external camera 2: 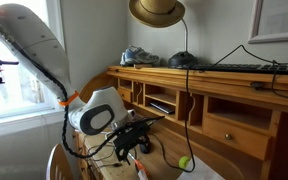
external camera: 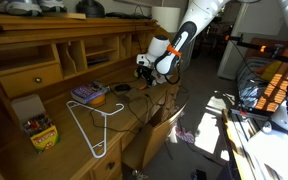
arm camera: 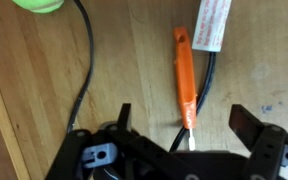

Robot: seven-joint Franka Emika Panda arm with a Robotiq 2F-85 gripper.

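Note:
In the wrist view, a slim orange-handled tool (arm camera: 185, 75) with a pale, narrow lower end lies on the wooden desktop. My gripper is open above it, one finger to each side, and nothing is held between them. The same orange tool (external camera 2: 141, 171) shows beneath the gripper (external camera 2: 132, 140) in exterior view 2. Exterior view 1 has the gripper (external camera: 147, 76) low over the far part of the desk, its fingers too small to make out.
A black cable (arm camera: 210, 75) runs beside and under the tool, near a white labelled piece (arm camera: 212, 22). A green ball (arm camera: 39, 3) lies off to the side. A white hanger (external camera: 87, 126), purple-and-orange container (external camera: 89, 94) and colourful box (external camera: 41, 130) occupy the nearer desk.

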